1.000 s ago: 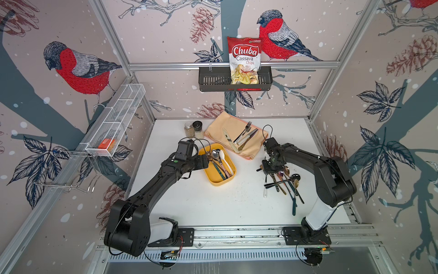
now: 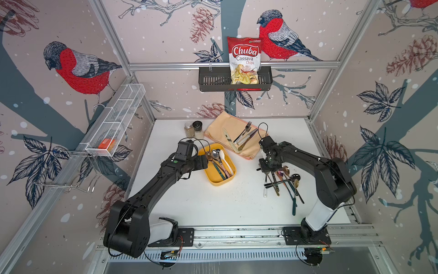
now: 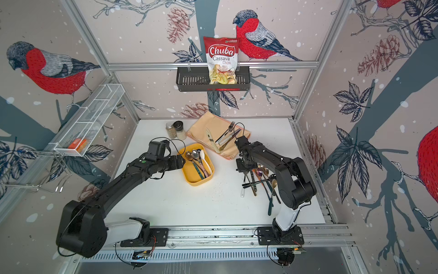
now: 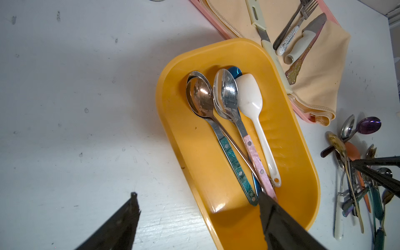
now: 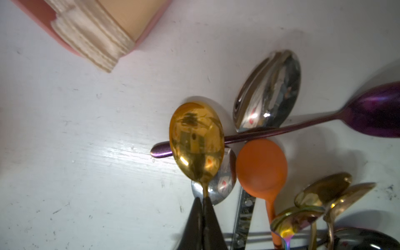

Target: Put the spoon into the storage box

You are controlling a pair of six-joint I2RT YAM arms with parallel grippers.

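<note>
The yellow storage box (image 4: pixel 195 175) holds several spoons and a white spatula (image 4: pixel 250 100), near the middle of the table in the top views. My left gripper hangs at the box's left edge, fingers apart, with nothing seen between them. On the right lies a loose pile of spoons and other utensils. In the right wrist view my right gripper is shut at the neck of a gold spoon (image 5: pixel 195 139); whether the neck is between or beneath the fingertips, I cannot tell. A purple spoon (image 5: pixel 370 108) and an orange spoon (image 5: pixel 260 166) lie close by.
A peach cloth (image 2: pixel 219 123) with knives and forks lies at the back. Two shakers (image 2: pixel 197 127) stand behind the box. The table (image 2: pixel 237 205) is clear at the front. A wire rack (image 2: pixel 114 118) is on the left wall.
My right gripper has shifted slightly left. The left arm looks almost unmoved, and the box's contents look the same.
</note>
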